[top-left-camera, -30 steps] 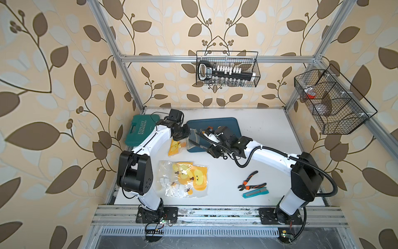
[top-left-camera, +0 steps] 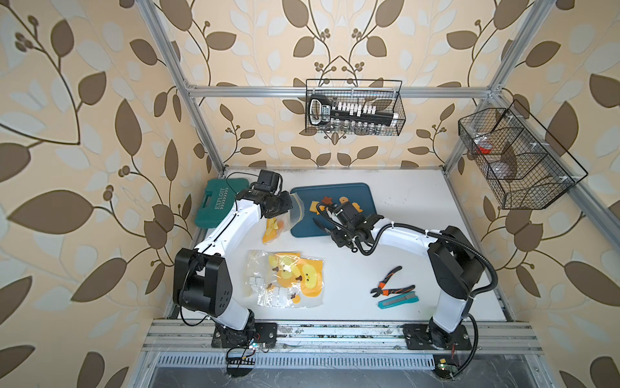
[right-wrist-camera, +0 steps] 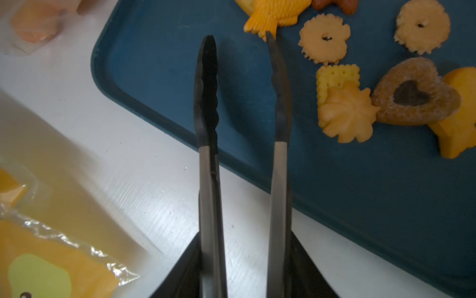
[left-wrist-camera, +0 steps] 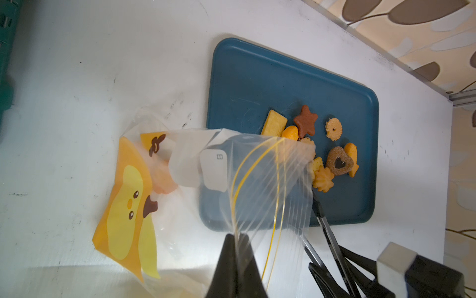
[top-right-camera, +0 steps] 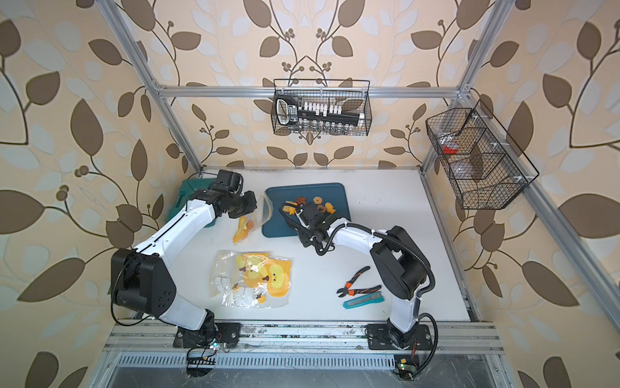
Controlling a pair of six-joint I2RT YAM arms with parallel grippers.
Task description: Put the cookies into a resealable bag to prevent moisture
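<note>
My left gripper is shut on the film edge of a clear bag (left-wrist-camera: 131,208) with a yellow duck print; the bag's mouth, with its yellow zip lines, faces the tray. An orange-brown piece (left-wrist-camera: 162,181) shows through the film. Cookies lie on the blue tray (left-wrist-camera: 248,64): a star (left-wrist-camera: 306,120), a heart (left-wrist-camera: 340,160), a small ring (left-wrist-camera: 333,128) and several others. In the right wrist view, my right gripper, with long tong-like fingers, is open over the tray's near edge, nothing between them. One fingertip is by a fish-shaped cookie (right-wrist-camera: 270,18).
A second printed bag (top-left-camera: 285,279) lies flat in front. Pliers (top-left-camera: 391,284) and a teal cutter (top-left-camera: 398,300) lie front right. A green case (top-left-camera: 218,201) stands at the left. Free table lies right of the tray.
My right gripper was near the bag mouth and is now at the tray's near side. The left arm shifted slightly left, still at the bag.
</note>
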